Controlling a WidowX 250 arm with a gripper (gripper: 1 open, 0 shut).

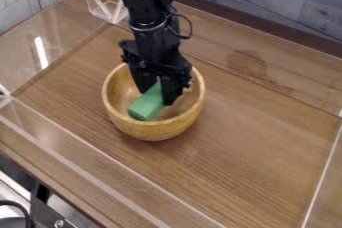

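A tan round bowl (182, 123) sits left of centre on the wooden table. Inside it lies a green object (146, 105). My black gripper (154, 86) reaches down from the top into the bowl, its lower end at the upper end of the green object, apparently shut on it. The fingertips are dark and partly hard to make out.
The wooden table (247, 162) is clear to the right and front. A raised edge or wall (281, 7) runs along the back right. Dark cables lie at the lower left corner.
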